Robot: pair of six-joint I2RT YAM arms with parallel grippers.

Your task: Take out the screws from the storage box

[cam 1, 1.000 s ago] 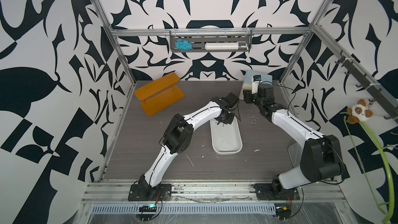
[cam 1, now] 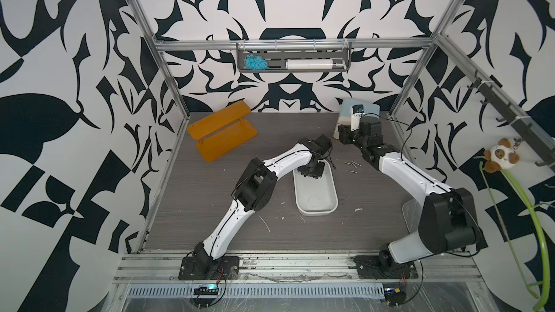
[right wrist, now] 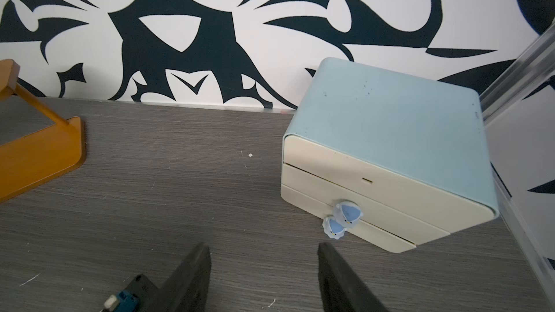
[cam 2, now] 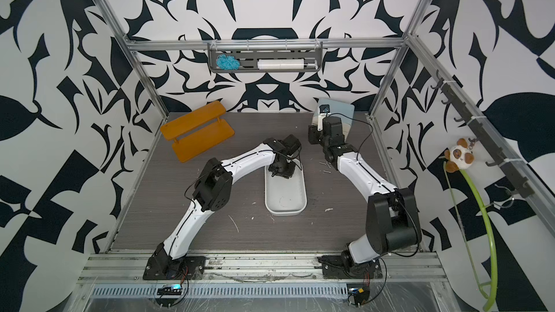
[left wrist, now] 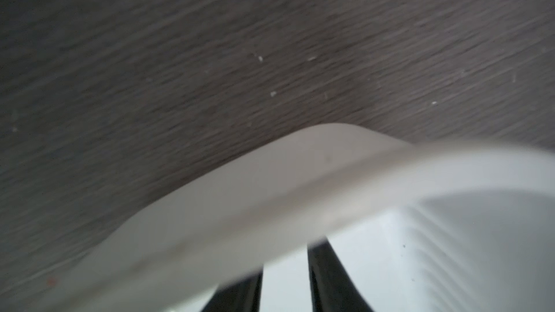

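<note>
My left gripper (cam 1: 312,171) is down inside the back end of the white storage box (cam 1: 316,199). In the left wrist view the box wall (left wrist: 242,185) fills the foreground; two dark fingertips show past it, and their opening and anything between them are hard to tell. A few screws (cam 1: 353,166) lie on the table right of the box. My right gripper stands open, empty, before a light blue drawer cabinet (right wrist: 387,115) at the back right.
An orange two-tier stand (cam 1: 216,144) stands at the back left. A rack (cam 2: 266,69) hangs on the back wall. The left and front of the table are largely clear, with small scraps.
My left arm has lowered slightly toward the box over the last second. The right arm has not moved.
</note>
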